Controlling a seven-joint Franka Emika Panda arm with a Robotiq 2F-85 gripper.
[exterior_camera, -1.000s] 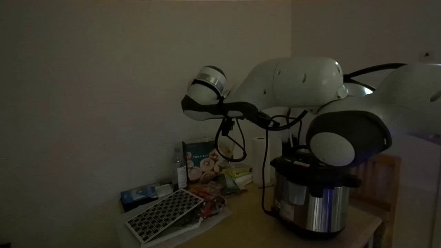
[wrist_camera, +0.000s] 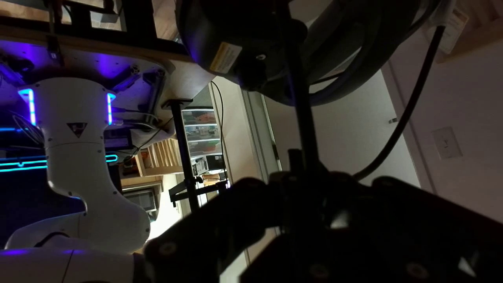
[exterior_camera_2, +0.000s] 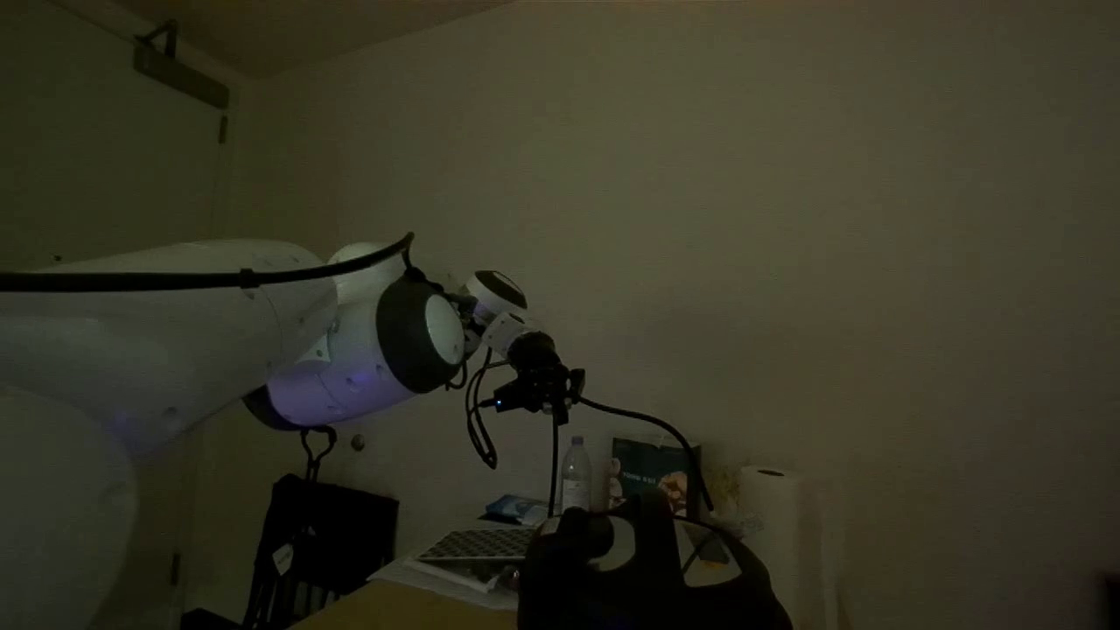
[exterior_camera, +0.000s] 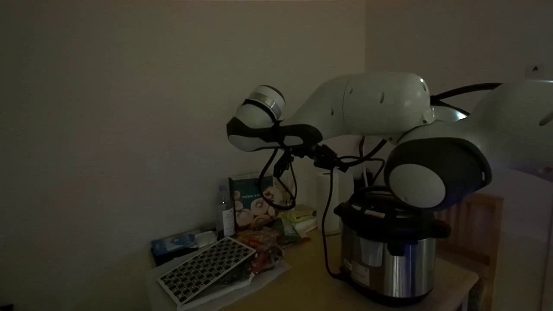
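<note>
A black cable (exterior_camera: 327, 220) runs up from the base of the silver and black electric cooker (exterior_camera: 391, 274) to my gripper (exterior_camera: 326, 156). In the wrist view my gripper is shut on the dark cable (wrist_camera: 301, 113), though its fingers are very dark and the exact grip is hard to make out. Another stretch of the black cord (wrist_camera: 415, 99) curves off to the right there. Exterior view 2 has the gripper (exterior_camera_2: 562, 399) up in the air, with the cooker's black lid (exterior_camera_2: 651, 598) in the foreground.
Beside the cooker stands a paper towel roll (exterior_camera: 326, 204). A green food package (exterior_camera: 254, 202), a clear bottle (exterior_camera: 225, 212), bagged items and a black-and-white grid tray (exterior_camera: 207, 269) crowd the table's left side. Bare tabletop (exterior_camera: 300, 274) lies in front. Loops of arm cable (exterior_camera: 264, 191) hang under the wrist.
My wrist has turned, and the gripper shows differently beneath it. The hanging cable loop and the held cable have swung left. The cooker's lid end has shifted slightly left and down.
</note>
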